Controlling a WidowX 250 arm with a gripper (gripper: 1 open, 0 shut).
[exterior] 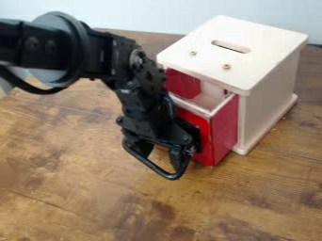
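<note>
A pale wooden box [262, 94] with a slot in its top stands at the right of the view, with a red-fronted drawer [220, 132] on its left side, pulled partly out. My black gripper [161, 151] is down low at the drawer's front, touching it or very close. Whether its fingers are open or shut, and whether they hold anything, is hard to make out against the dark body of the arm.
Bare wooden table [75, 188] fills the front and left. A white wall runs along the back. A pale object is partly seen at the left edge behind the arm.
</note>
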